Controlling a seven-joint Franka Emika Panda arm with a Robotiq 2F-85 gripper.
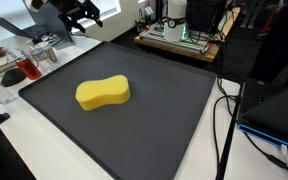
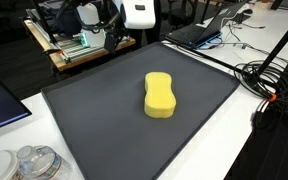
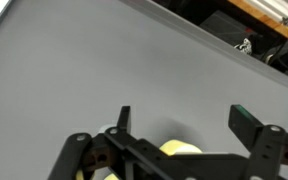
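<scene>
A yellow sponge (image 1: 103, 92), narrowed at its waist, lies flat on the dark grey mat (image 1: 144, 125). In exterior view 2 the sponge (image 2: 159, 95) rests right of the mat's middle. My gripper is open, its two black fingers wide apart with only grey mat showing between the tips. Parts of the yellow sponge (image 3: 179, 147) show low in the wrist view, mostly covered by the gripper's body. Exterior view 1 has the dark gripper at the upper left, beyond the mat's far edge and well clear of the sponge.
Bottles and a jar with a red part (image 1: 29, 69) stand at the left edge. Clear lidded containers (image 2: 39, 162) sit at the near left in exterior view 2. Black cables (image 1: 220, 110) run beside the mat. Most of the mat around the sponge is bare.
</scene>
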